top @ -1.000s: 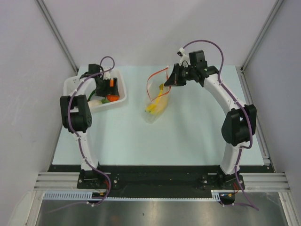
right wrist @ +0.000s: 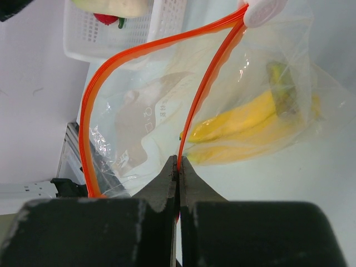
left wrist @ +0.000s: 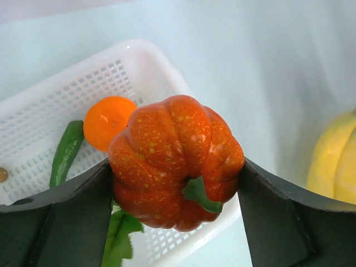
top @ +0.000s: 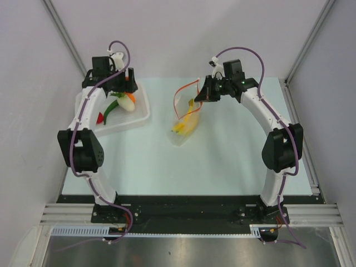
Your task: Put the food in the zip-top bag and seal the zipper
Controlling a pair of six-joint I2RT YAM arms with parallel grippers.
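Note:
An orange-red pumpkin [left wrist: 169,150] sits between the fingers of my left gripper, raised over the white basket [top: 146,114]; whether the fingers grip it tightly is hard to tell. In the basket are an orange [left wrist: 103,119], a green pepper [left wrist: 65,153] and other produce. My right gripper is shut on the rim of the clear zip bag [right wrist: 144,128], whose orange-red zipper edge stands open. Yellow bananas [right wrist: 239,119] lie inside the bag.
The bag stands mid-table, right of the basket. The front and right of the white table [top: 239,161] are clear. Dark rails run along the table's front edge.
My left arm has moved up and left from the basket's right part, with the pumpkin now between its fingers. The right arm and bag have not moved.

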